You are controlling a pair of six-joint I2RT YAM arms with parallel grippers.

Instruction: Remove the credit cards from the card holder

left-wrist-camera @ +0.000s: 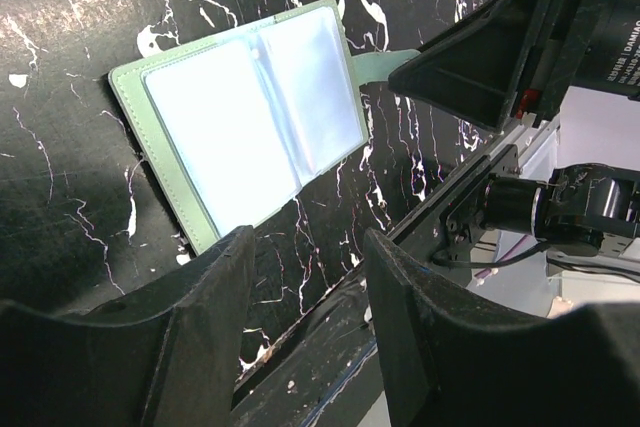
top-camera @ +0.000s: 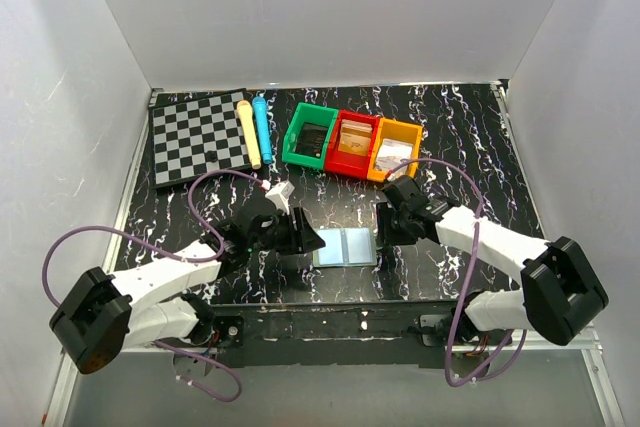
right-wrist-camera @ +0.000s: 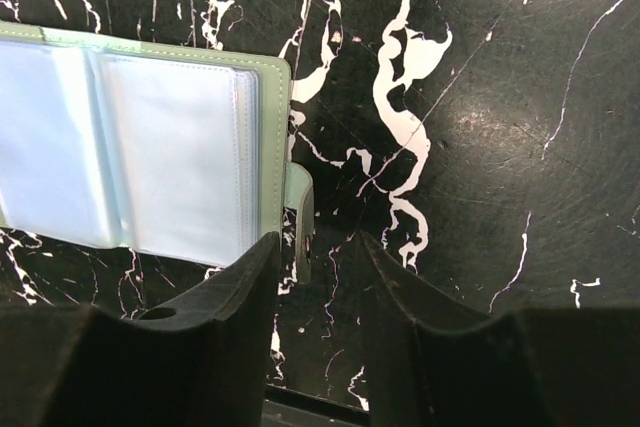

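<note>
The card holder (top-camera: 344, 247) lies open on the black marble table, pale green with clear sleeves and a tab on its right edge. My left gripper (top-camera: 305, 237) is at its left side, fingers part open, above it in the left wrist view (left-wrist-camera: 305, 252). My right gripper (top-camera: 385, 232) is at its right edge. In the right wrist view (right-wrist-camera: 320, 262) its parted fingers stand either side of or just over the tab (right-wrist-camera: 300, 197). Nothing is clearly held in either gripper.
Green (top-camera: 293, 137), red (top-camera: 340, 159) and orange (top-camera: 404, 132) bins stand at the back. A chessboard (top-camera: 190, 137) with two rolls beside it is at back left. Marble is clear around the holder.
</note>
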